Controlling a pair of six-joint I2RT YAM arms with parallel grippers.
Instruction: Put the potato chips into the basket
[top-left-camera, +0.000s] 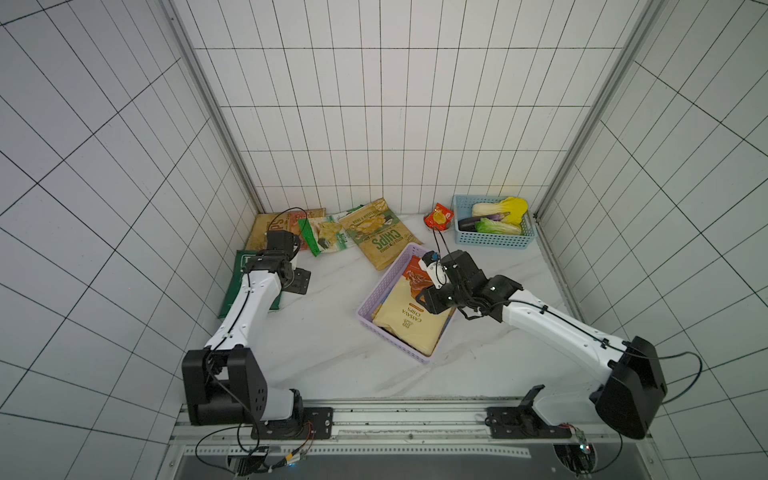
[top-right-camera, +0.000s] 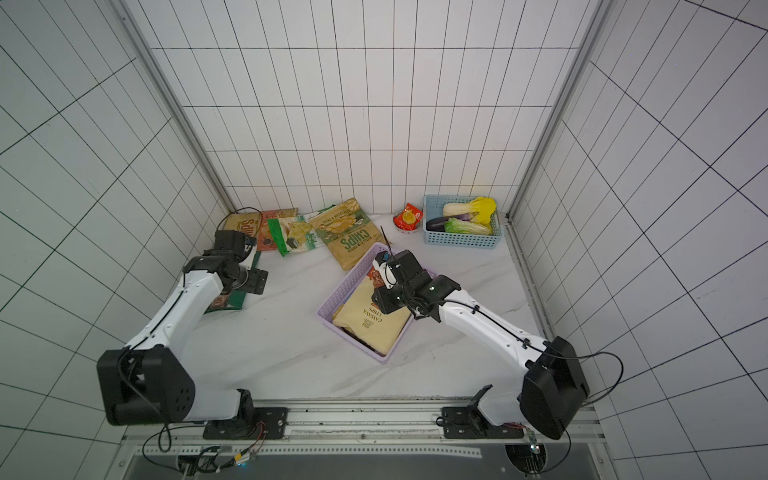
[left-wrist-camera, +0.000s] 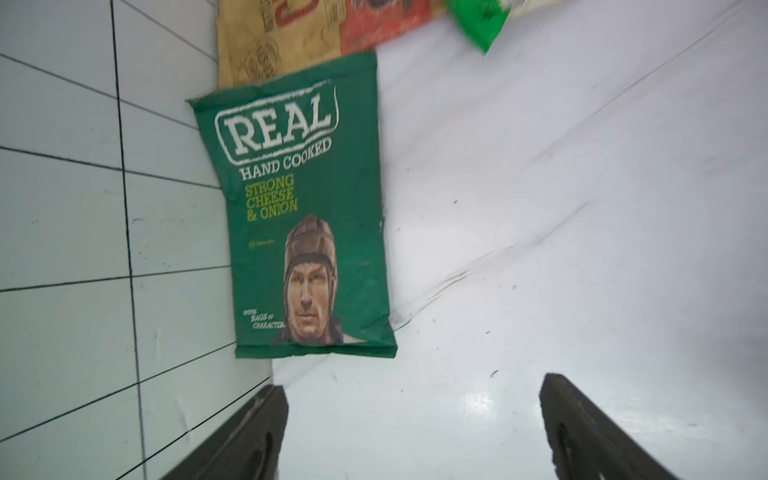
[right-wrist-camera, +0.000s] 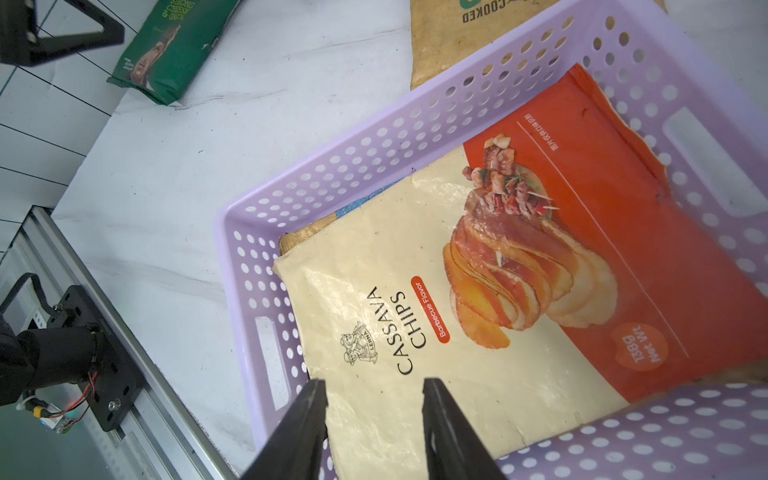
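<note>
The lilac basket (top-left-camera: 370, 305) holds a cream-and-red cassava chips bag (right-wrist-camera: 512, 328) on top of another bag. My right gripper hangs over it, part open, no bag between its fingers. At the left edge lies a green REAL chips bag (left-wrist-camera: 304, 192); my left gripper is above the table near it, open and empty. Behind it lie brown bags (left-wrist-camera: 280, 40) and a green-white bag (top-left-camera: 324, 233). A large brown chips bag (top-left-camera: 376, 232) lies behind the basket.
A small red packet (top-left-camera: 438, 216) sits at the back. A blue basket (top-left-camera: 492, 242) of vegetables stands at back right. Bare table lies between the green bag and lilac basket and on the right.
</note>
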